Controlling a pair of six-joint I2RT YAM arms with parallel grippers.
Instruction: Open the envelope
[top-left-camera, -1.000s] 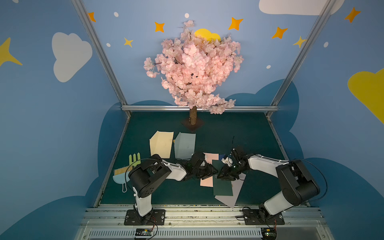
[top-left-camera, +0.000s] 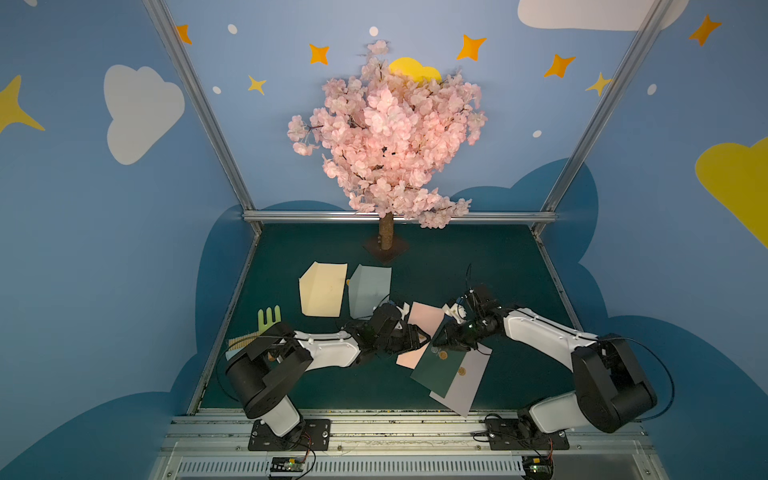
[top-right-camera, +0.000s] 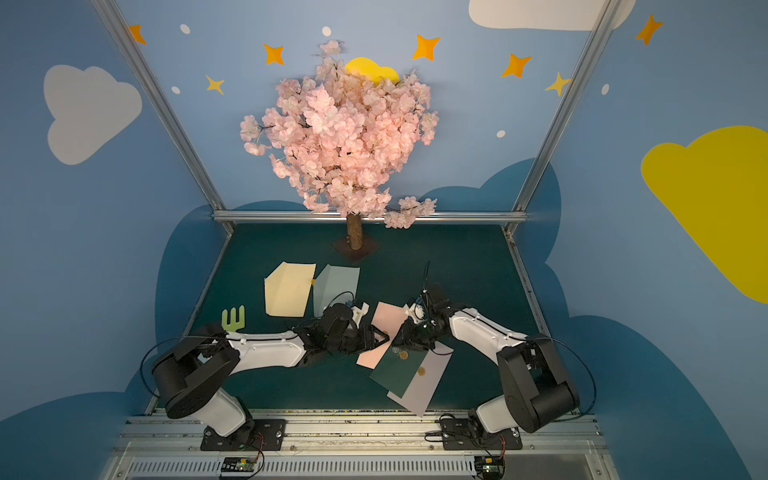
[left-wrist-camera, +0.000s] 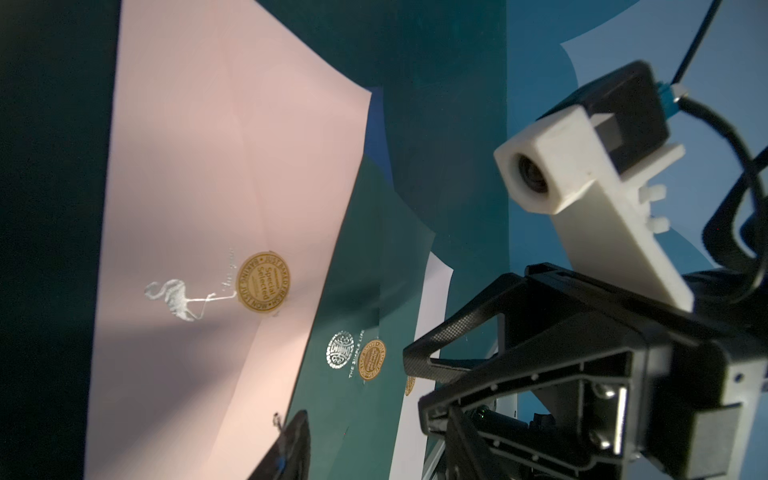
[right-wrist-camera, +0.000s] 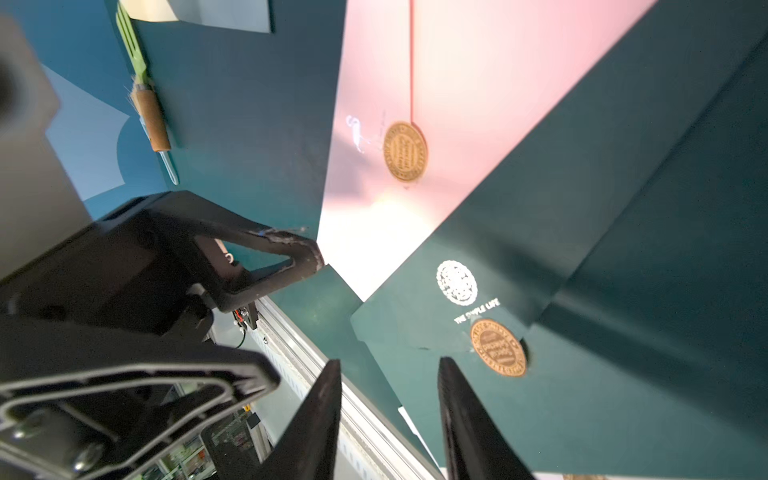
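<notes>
A pink envelope (top-left-camera: 426, 314) and a dark green envelope (top-left-camera: 432, 377) lie overlapping and tilted at the front middle of the table, the green over the pink. On the pink one is a gold seal (left-wrist-camera: 264, 281); another gold seal (right-wrist-camera: 497, 347) sits on the green one at its flap edge, which lies flat. My left gripper is over the pink envelope, fingers apart and nothing between them. Over the green envelope's upper part, my right gripper stands open and empty. In the top views the arms hide parts of both envelopes.
A lilac envelope (top-left-camera: 473, 380) lies partly under the green one. Behind are a cream envelope (top-left-camera: 323, 289) and a grey-blue one (top-left-camera: 370, 289), flaps raised. A green fork (top-left-camera: 269, 317) is at far left, partly covered by the left arm. The back right is clear.
The pink and green envelopes have turned from straight to slanted. My left forearm has shifted left and lower, my right forearm right; the green envelope's seal now shows between the grippers.
</notes>
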